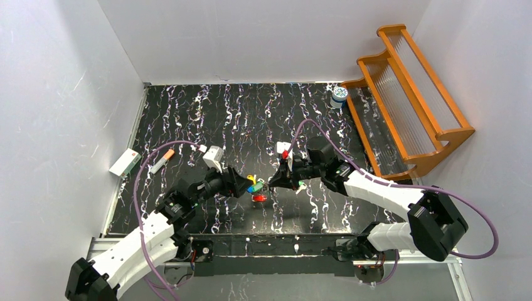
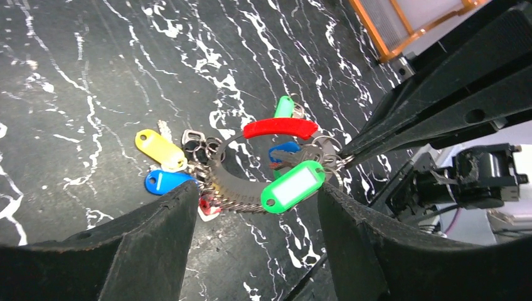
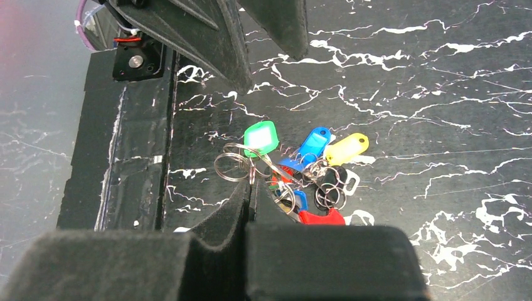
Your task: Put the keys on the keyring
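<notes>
My right gripper is shut on thin metal rings at the edge of the key bunch. A green tag, yellow tag, blue tag and several keys cluster there. A curved grey loop with a red sleeve runs through the cluster; which rings are threaded on it I cannot tell. In the left wrist view, the bunch stretches leftward from the right fingertips. My left gripper stands open just short of the bunch, its fingers apart.
An orange-and-white tool and a white box lie at the left. A wooden rack stands at the right, with a small round tub beside it. The back of the dark marbled table is clear.
</notes>
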